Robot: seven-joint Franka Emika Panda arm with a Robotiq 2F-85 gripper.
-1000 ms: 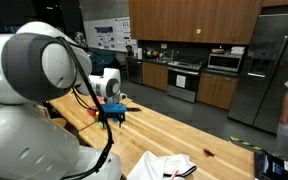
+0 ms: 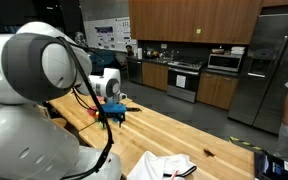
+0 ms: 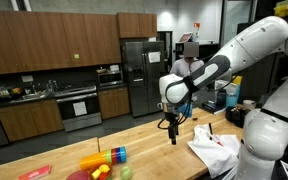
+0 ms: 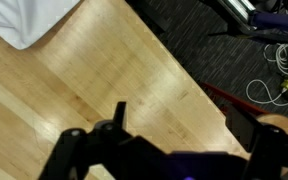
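Observation:
High over the wooden table hangs my gripper point(image 3: 173, 133), fingers pointing down. In the wrist view its two dark fingers point(image 4: 119, 118) are far apart, and the gripper stands open with bare wood, a corner of white cloth, and floor with cables visible beyond it. A white cloth point(image 2: 161, 166) lies crumpled on the table; exterior view 2 puts the cloth point(image 3: 216, 150) to the right of the gripper, and a corner of it shows at the top left of the wrist view. A dark marker-like item with some red point(image 2: 186, 171) lies on the cloth.
Colourful items, including a row of orange and blue nested cups point(image 3: 103, 157), a red bowl point(image 3: 78, 175) and a green object point(image 3: 125, 173), sit at one table end. A small brown object point(image 2: 209, 153) lies alone. The table's middle point(image 3: 154, 150) is clear.

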